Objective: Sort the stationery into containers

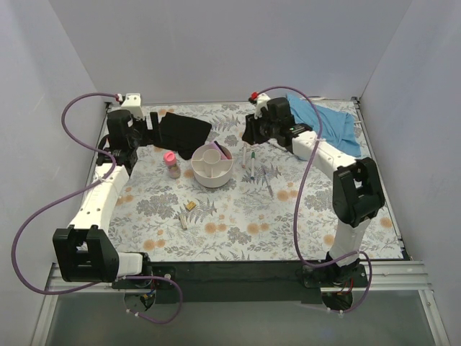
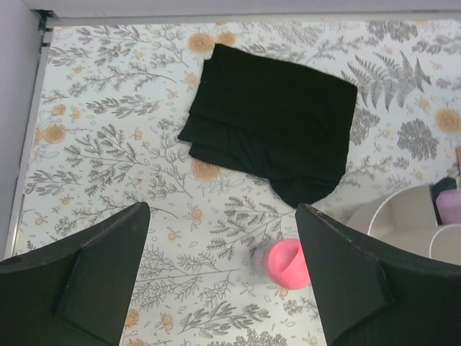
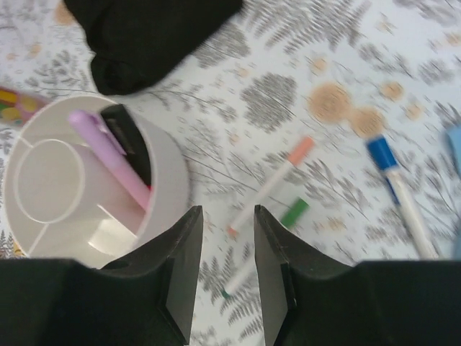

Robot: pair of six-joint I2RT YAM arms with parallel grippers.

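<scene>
A round white divided container (image 1: pixel 212 180) stands mid-table, and a purple marker (image 3: pixel 109 155) and a black one (image 3: pixel 130 140) lean in one of its compartments. Right of it my right gripper hangs part open above the table, nothing between its fingers. Below and beyond its fingertips lie a white pen with an orange end (image 3: pixel 272 185) and a green-capped white pen (image 3: pixel 247 265). Further right is a blue-capped white marker (image 3: pixel 405 198). A pink-lidded jar (image 1: pixel 171 164) stands left of the container. My left gripper is open and empty at the table's left.
A black cloth (image 1: pixel 182 133) lies behind the container and a blue cloth (image 1: pixel 328 126) at the back right. An eraser-like yellow block (image 1: pixel 190 205) and a pale stick-like item (image 1: pixel 183 220) lie in front. The front right of the table is clear.
</scene>
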